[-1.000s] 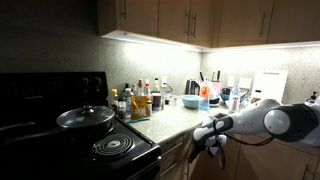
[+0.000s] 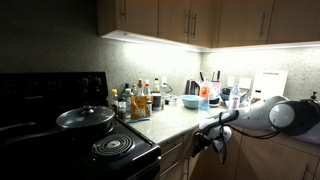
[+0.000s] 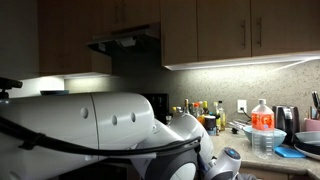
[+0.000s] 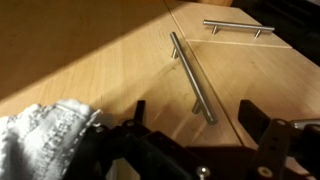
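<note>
In the wrist view my gripper is open, its two dark fingers (image 4: 255,121) standing apart. A metal bar handle (image 4: 186,68) on a wooden cabinet front runs into the space between them, with its near end close to the fingertips. I cannot tell whether they touch it. A light grey cloth (image 4: 42,140) lies or hangs left of the left finger, outside the gap. In exterior view 1 the white arm (image 2: 255,117) reaches down in front of the lower cabinets (image 2: 265,158); its fingertips are too small to make out there.
A second bar handle (image 4: 238,26) sits on the neighbouring cabinet front. Above, the counter (image 2: 168,124) carries several bottles and a blue bowl (image 2: 190,101). A stove with a lidded pan (image 2: 85,117) stands to the left.
The arm's lower end has shifted a little to the right and up in exterior view 1. The counter and stove look the same.
</note>
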